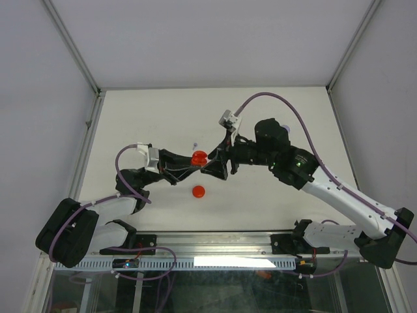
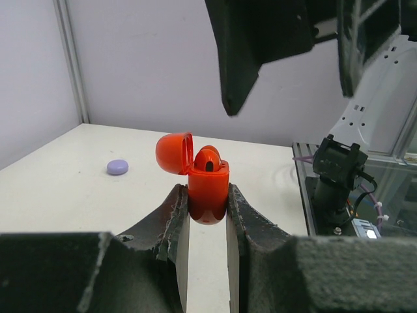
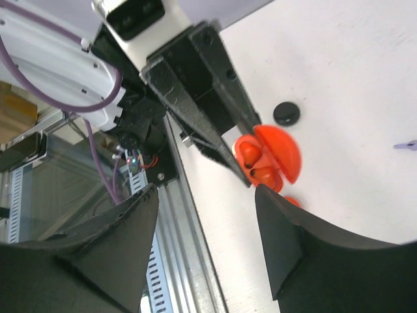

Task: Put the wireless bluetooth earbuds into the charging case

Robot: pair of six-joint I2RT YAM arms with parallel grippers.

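Observation:
A red earbud case [image 1: 199, 158] with its lid raised sits held in my left gripper [image 1: 189, 168]; in the left wrist view the case [image 2: 208, 194] is between its two fingertips. In the right wrist view the open case [image 3: 280, 153] shows red earbud shapes inside. My right gripper [image 1: 217, 166] is just right of the case; in the left wrist view its dark fingers [image 2: 240, 59] hang above and apart from it, and in its own view they stand apart with nothing seen between them.
A red disc [image 1: 199, 191] lies below the grippers on the white table [image 1: 143, 111]. A purple disc [image 2: 117, 167], a small purple piece [image 3: 405, 145] and a dark round object [image 3: 286, 113] are also about. The back of the table is clear.

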